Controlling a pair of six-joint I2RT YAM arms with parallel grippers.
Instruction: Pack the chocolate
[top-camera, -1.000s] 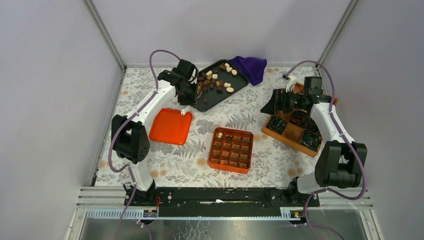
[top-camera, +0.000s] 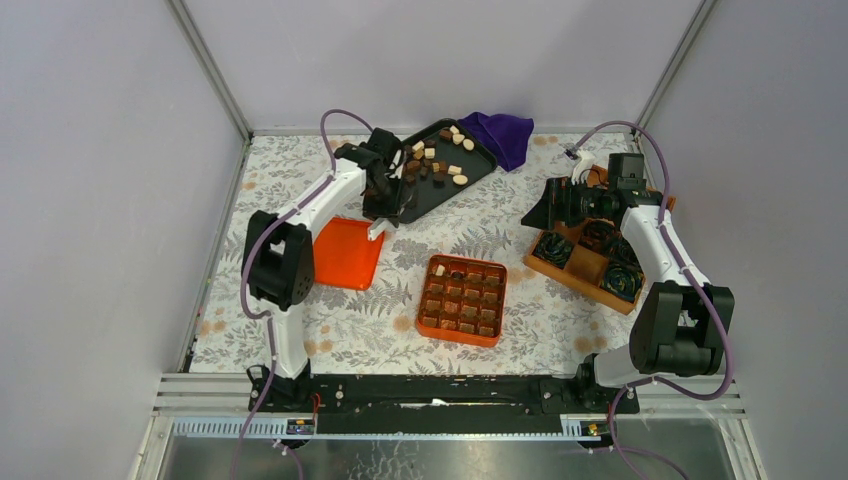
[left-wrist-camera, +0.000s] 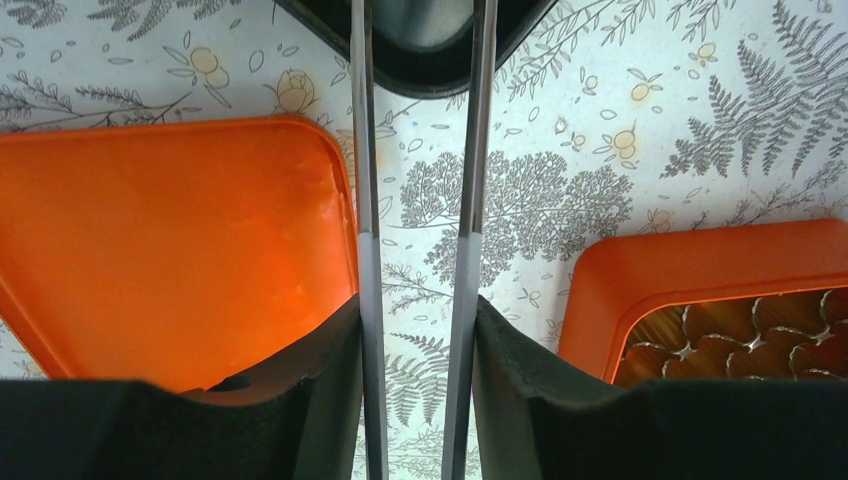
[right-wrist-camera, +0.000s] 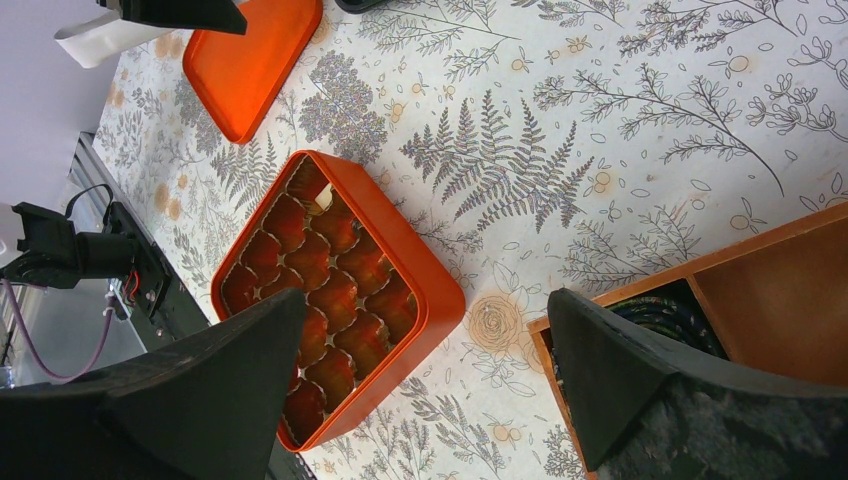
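My left gripper is shut on metal tongs (left-wrist-camera: 367, 180), whose two arms stand apart and reach over the edge of the black tray (left-wrist-camera: 425, 85); their tips are out of the left wrist view. In the top view this gripper (top-camera: 381, 205) is at the tray's left front edge. Several brown and cream chocolates (top-camera: 459, 179) lie on the tray. An orange box (top-camera: 427, 325) with round compartments stands front centre; a pale chocolate (top-camera: 440, 271) sits in its far left corner, and most other compartments look empty. My right gripper is open and empty, above the table at right.
The flat orange lid (top-camera: 345, 257) lies below the left arm. A wooden divided tray (top-camera: 584, 265) with dark coiled items stands under the right arm. A purple cloth (top-camera: 508, 135) is at the back. Patterned table is clear between the black tray and the orange box.
My left arm has shifted a little right and toward the front, carrying the tongs, and now covers more of the lid's left part. The right arm and the box have stayed put.
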